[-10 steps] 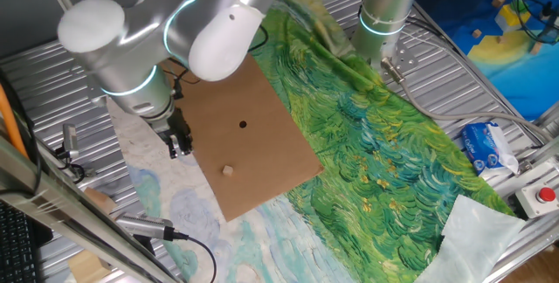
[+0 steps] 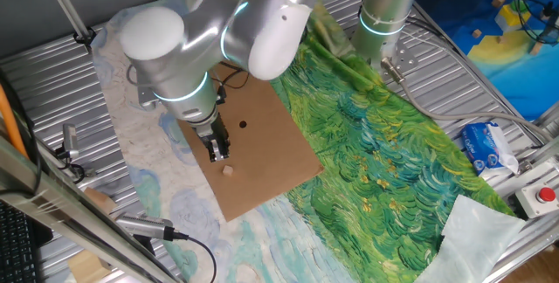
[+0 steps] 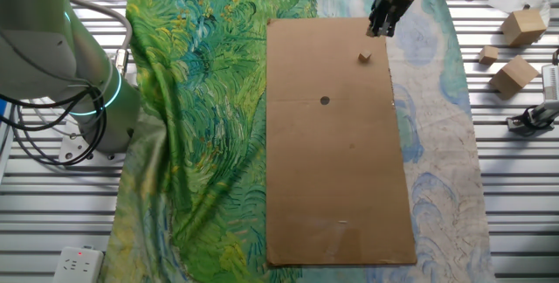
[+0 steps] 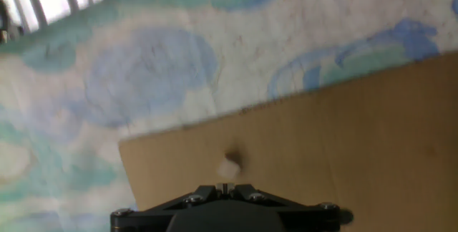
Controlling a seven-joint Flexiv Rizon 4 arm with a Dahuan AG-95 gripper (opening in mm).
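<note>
A small light wooden cube (image 2: 228,170) lies on the brown cardboard sheet (image 2: 271,156), near one end of it. In exterior view 2 the same cube (image 3: 364,57) sits toward the sheet's top right corner. My gripper (image 2: 218,155) hangs above the cardboard, close to the cube but apart from it. In the wrist view the blurred cube (image 4: 229,169) appears just beyond the fingertips of my gripper, which meet in the middle with nothing visible between them.
A dark round spot (image 3: 325,100) marks the cardboard. Larger wooden blocks (image 3: 522,28) stand off the painted cloth (image 3: 205,100), on the slatted table. Around the cube the cardboard is clear. My arm's base (image 2: 382,30) stands at the back.
The arm has swung rightward in exterior view 1, carrying my gripper from beside the cardboard's left edge to over the sheet near the cube. The cube has stayed put.
</note>
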